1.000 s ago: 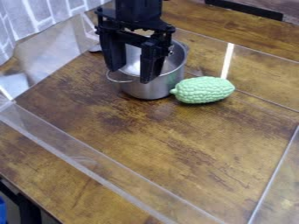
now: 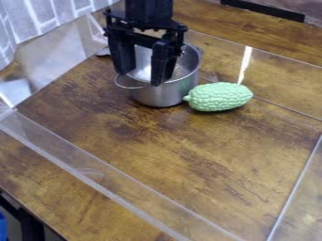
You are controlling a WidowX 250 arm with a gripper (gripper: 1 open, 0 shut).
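The black gripper (image 2: pixel 145 58) hangs over a silver metal pot (image 2: pixel 158 92) at the upper middle, its two fingers apart above the pot's opening, with nothing visible held. A pale green bumpy vegetable (image 2: pixel 217 97), like a bitter melon, lies on the wooden table just right of the pot.
The wooden table (image 2: pixel 176 169) is clear in front and to the right. Transparent walls (image 2: pixel 88 171) border it at the left and right. Something silvery at the back left is partly hidden behind the arm.
The pot and vegetable have not visibly moved.
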